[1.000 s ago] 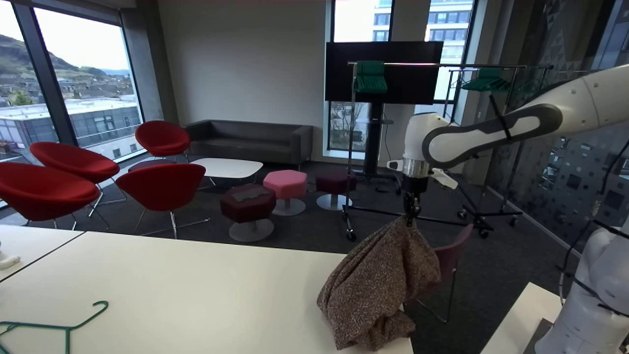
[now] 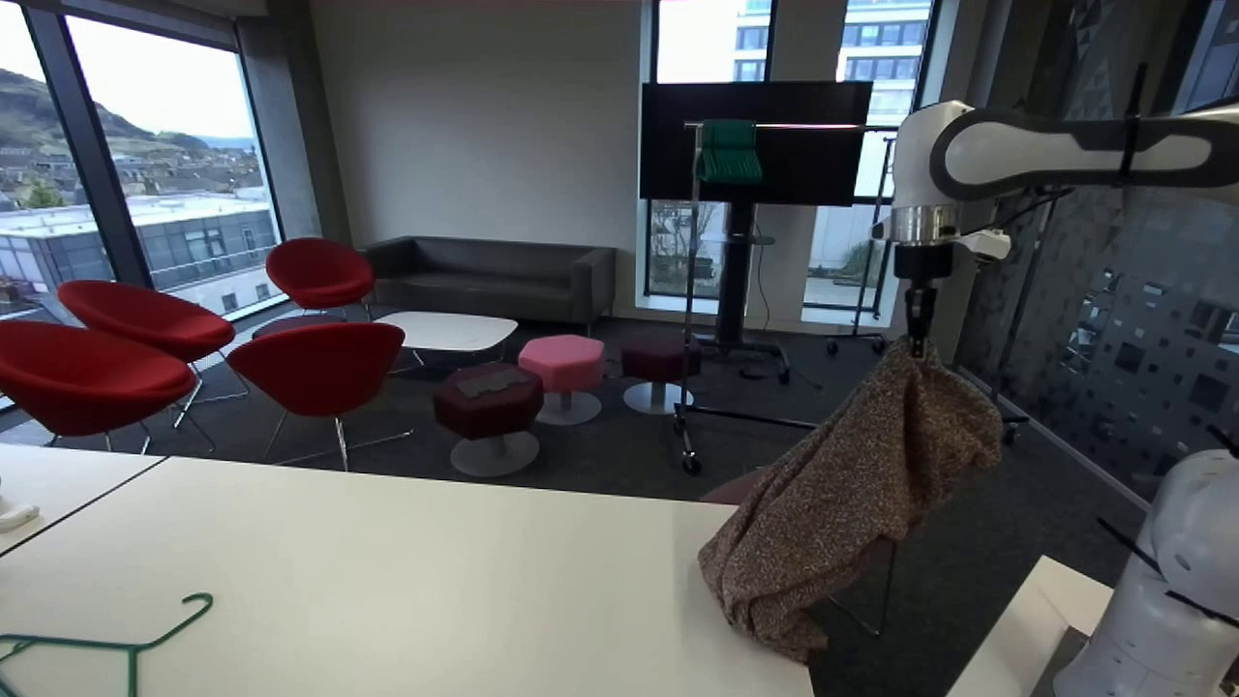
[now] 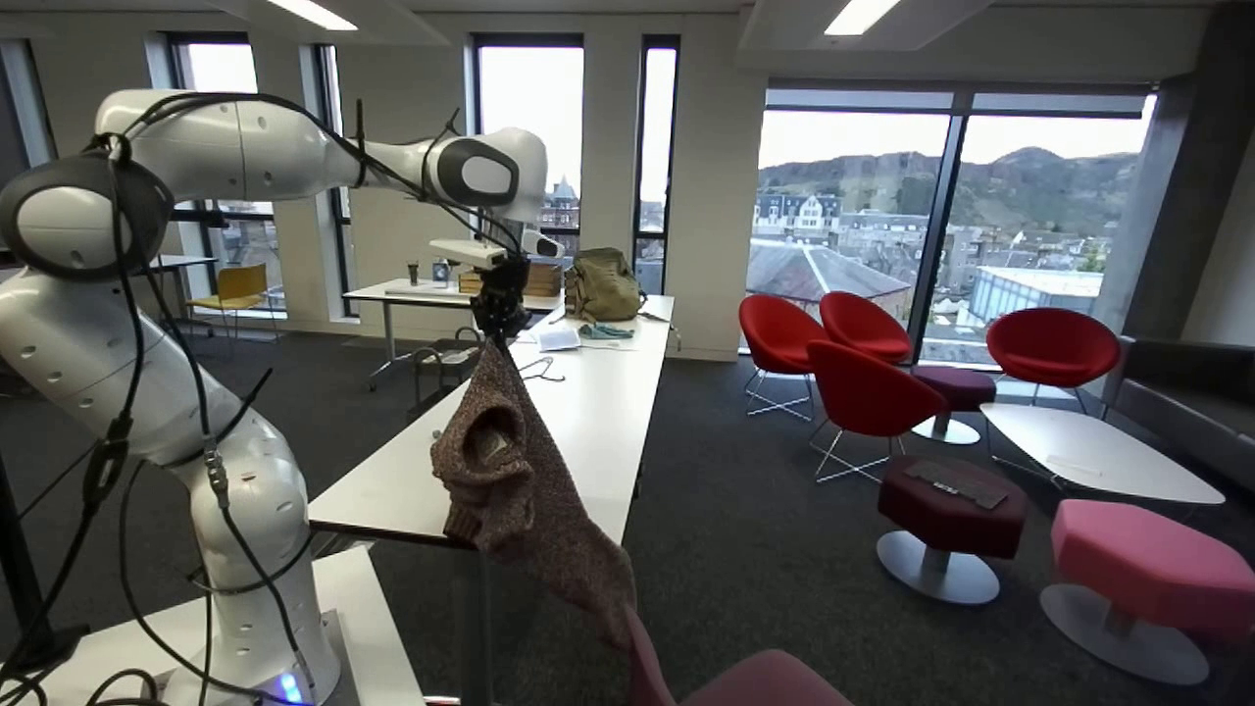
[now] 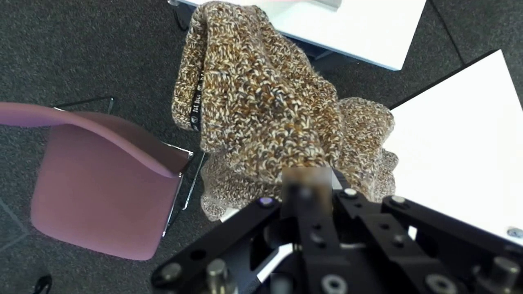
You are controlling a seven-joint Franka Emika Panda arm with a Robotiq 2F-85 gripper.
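Observation:
A brown speckled knit garment [image 2: 854,500] hangs from my gripper [image 2: 919,348], which is shut on its upper edge. In exterior view 1 the cloth slopes down and left, its lower end touching the right edge of the white table. Exterior view 2 shows the garment [image 3: 518,471] bunched, with a round opening on its near side, below the gripper [image 3: 500,335]. The wrist view has the garment [image 4: 264,93] just beyond the gripper fingers, a dark label strip along one edge; the fingertips themselves are blurred and partly covered.
A green hanger [image 2: 128,645] lies on the table at front left. A pink chair [image 4: 103,186] stands close by the garment. Green hangers [image 2: 728,151] hang on a rail behind. Red chairs [image 2: 319,366] and stools are farther back. Most of the tabletop is clear.
My gripper has risen and moved right in exterior view 1, with the garment in its grasp. The cloth has stretched longer and slid toward the table's right edge, covering more of the chair.

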